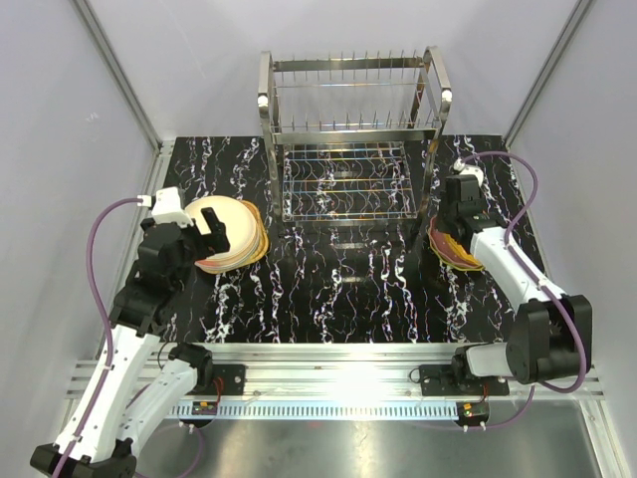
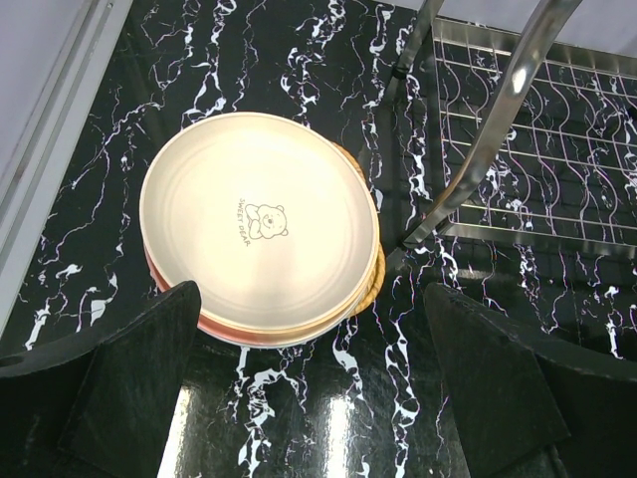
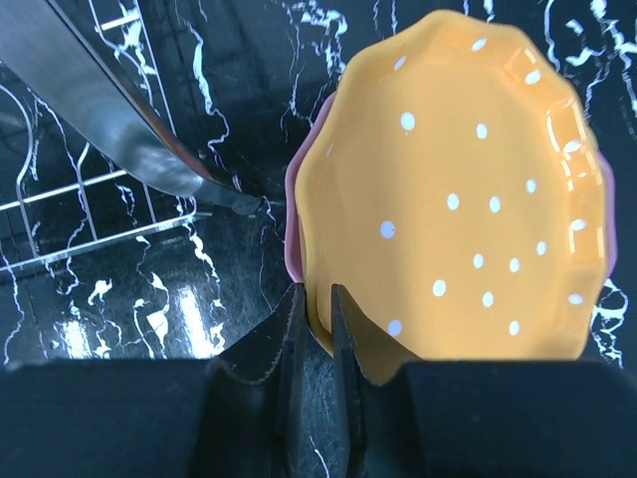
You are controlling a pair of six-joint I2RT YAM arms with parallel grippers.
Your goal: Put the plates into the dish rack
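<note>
The dish rack point(image 1: 348, 136) of metal wire and bars stands at the back centre in the top view. A yellow plate point(image 3: 448, 149) with white dots fills much of the right wrist view, its left rim between the close-set fingers of my right gripper. A pink plate point(image 3: 292, 214) lies beneath, showing at both sides. From above, my right arm covers most of the yellow plate. My left gripper stands open and empty near the pile on the left, topped by a cream plate point(image 2: 259, 269) with a bear drawing.
A rack leg point(image 3: 129, 119) rises close to the left of the yellow plate. Another rack leg point(image 2: 498, 115) stands right of the cream pile. The black marbled table point(image 1: 328, 289) is clear in front of the rack.
</note>
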